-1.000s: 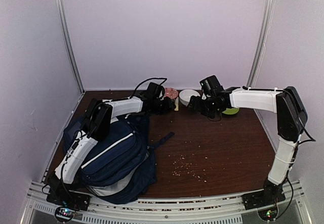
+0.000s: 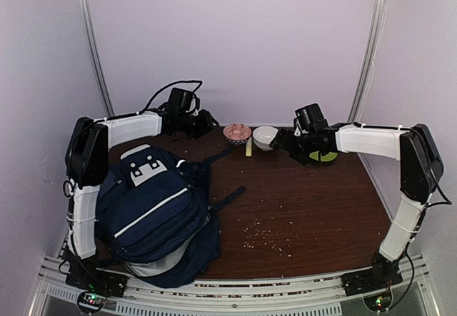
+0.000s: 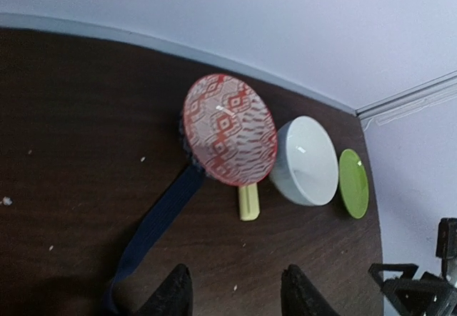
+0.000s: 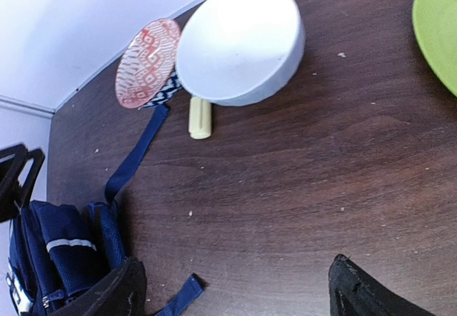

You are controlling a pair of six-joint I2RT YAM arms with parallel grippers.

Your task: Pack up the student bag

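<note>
A dark blue backpack (image 2: 157, 212) with white trim lies on the left of the table, straps reaching right. My left gripper is above the table beyond the bag's top, its fingers apart and nothing between them. At the back stand a red-patterned bowl (image 3: 230, 130) and a white bowl (image 3: 313, 160), with a pale yellow stick-like item (image 3: 248, 203) partly hidden under their rims. My right gripper hangs in front of the white bowl and left of the green plate (image 2: 323, 156), open and empty.
Small pale crumbs (image 2: 268, 239) are scattered at the table's front middle. One blue strap (image 3: 161, 216) runs up to the patterned bowl. The centre and right of the dark table (image 2: 314, 209) are otherwise clear; walls close in the back and sides.
My left arm has risen away from the patterned bowl and swung back to the left. The right arm has shifted slightly right. Bag and stick-like item stay put.
</note>
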